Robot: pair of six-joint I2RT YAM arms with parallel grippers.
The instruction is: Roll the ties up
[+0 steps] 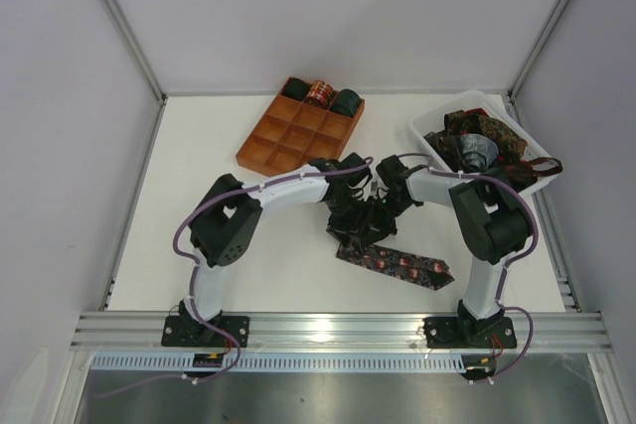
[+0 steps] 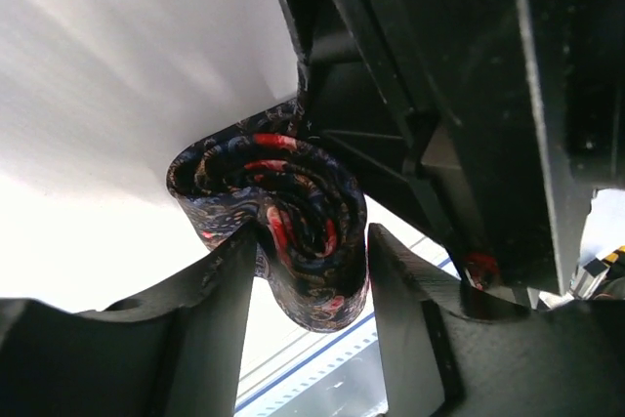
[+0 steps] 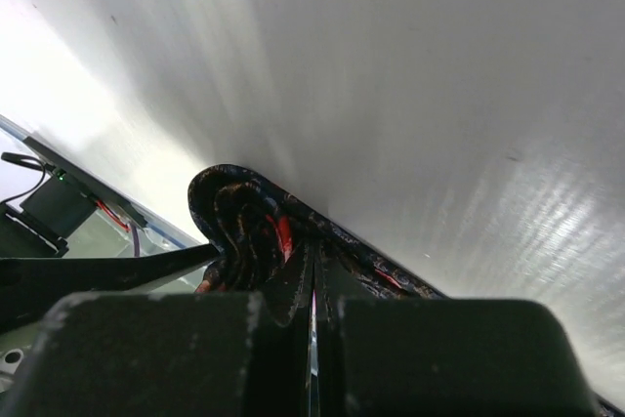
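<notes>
A dark tie with red patterns (image 1: 399,265) lies as a flat strip toward the front right, its left end under both grippers. That end is folded into a loose roll (image 2: 311,212) in the left wrist view. My left gripper has its fingers apart, one on either side of the roll. From the other side, my right gripper is shut at the tie beside the roll; whether cloth is pinched between its fingertips is hidden. In the top view both grippers crowd together and cover most of the roll.
A brown divided box (image 1: 281,146) stands at the back, rolled ties in its far compartments. A white basket (image 1: 428,118) heaped with ties is at the right. White table (image 1: 179,215) is bare on the left. The two arms' wrists are very close together.
</notes>
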